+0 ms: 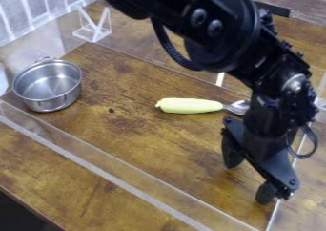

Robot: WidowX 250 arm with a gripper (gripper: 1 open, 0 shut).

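Observation:
My black gripper [251, 169] is low over the right front of the wooden board, its fingers apart with nothing visible between them. A pale yellow-green corn cob [188, 105] lies behind it near the middle. Part of a silver utensil [234, 107] shows beside the cob, partly hidden by the arm. A steel pot [49, 86] stands at the left.
Clear plastic walls edge the wooden board [121, 144] along the front and sides. A small white rack [94, 23] stands at the back left. The middle and left front of the board are clear.

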